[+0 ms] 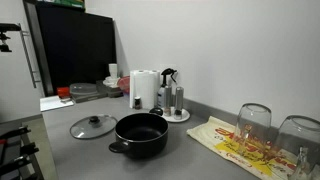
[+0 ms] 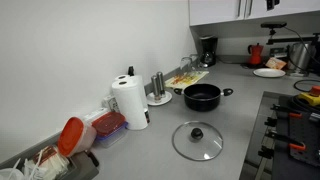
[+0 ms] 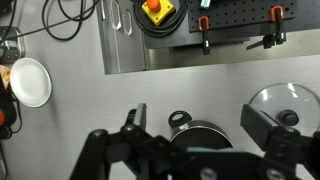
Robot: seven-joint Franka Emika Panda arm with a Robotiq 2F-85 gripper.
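In the wrist view my gripper is open, its two dark fingers wide apart with nothing held between them. Well below it, the black pot point(image 3: 200, 134) shows in part, the gripper body covering its lower side. The pot point(image 1: 141, 133) stands uncovered on the grey table in the first exterior view. Its glass lid point(image 1: 93, 126), with a black knob, lies flat on the table apart from it. From the other side, the lid point(image 2: 197, 141) appears nearer the camera than the pot point(image 2: 202, 96).
Two upturned glass jars point(image 1: 254, 121) stand on a patterned cloth point(image 1: 224, 135). A paper towel roll point(image 2: 130, 103) and a small tray of bottles point(image 1: 177, 115) are along the wall. A white plate point(image 3: 31, 82) lies off to one side. Bare table surrounds the lid.
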